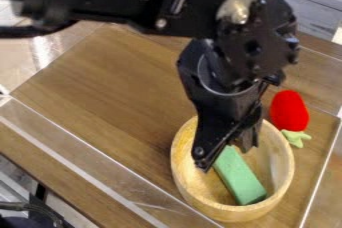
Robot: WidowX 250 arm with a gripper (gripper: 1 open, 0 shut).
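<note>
The black gripper (225, 142) hangs over a wooden bowl (190, 182) at the lower right of the camera view, its fingers reaching down into the bowl's upper part. A green block (241, 180) lies inside the bowl, its upper end partly hidden behind the gripper. Whether the fingers touch the block, and how far apart they stand, is hard to tell from this angle.
A red toy vegetable (289, 110) with pale green leaves lies behind the bowl to the right. The wooden surface (100, 92) to the left is clear. A clear strip runs along its front edge.
</note>
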